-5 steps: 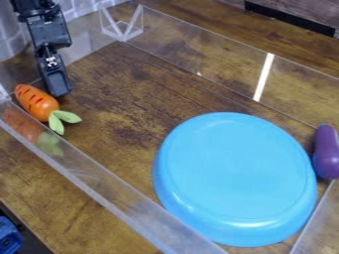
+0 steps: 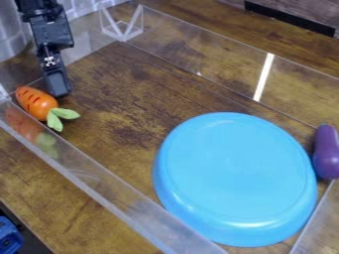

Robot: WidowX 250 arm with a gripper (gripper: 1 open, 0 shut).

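The black gripper (image 2: 54, 71) is at the upper left, pointing down just behind and above a toy carrot (image 2: 38, 103); whether its fingers are open or shut I cannot tell. The orange carrot lies on the wooden floor against the left clear wall, its green leaves toward the middle.
A large upturned blue plate (image 2: 233, 179) fills the lower right, with a purple eggplant (image 2: 326, 153) beside it. Clear walls (image 2: 185, 58) surround the area. The middle floor is free. A blue object (image 2: 7, 238) lies outside at the lower left.
The gripper has shifted very slightly; the carrot, plate and eggplant stay where they were.
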